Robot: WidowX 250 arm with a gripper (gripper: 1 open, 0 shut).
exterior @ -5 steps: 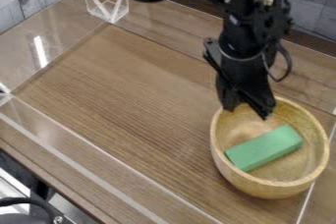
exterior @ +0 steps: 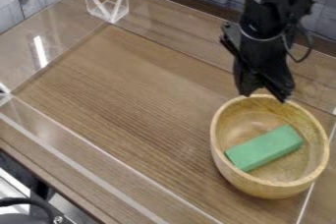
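A black robot gripper (exterior: 262,90) points down from the arm at the upper right, its tips just above the back rim of a tan round bowl (exterior: 231,172). The gripper is shut, with nothing visible between its fingers. A green block (exterior: 265,147) lies tilted diagonally inside the bowl, at the lower right of the view.
The wooden tabletop (exterior: 125,100) is clear across the left and middle. A clear plastic bracket (exterior: 105,2) sits at the back left edge. Cables hang past the table's lower left edge.
The gripper and arm have moved a little to the right and back. The green block has not shifted within the bowl.
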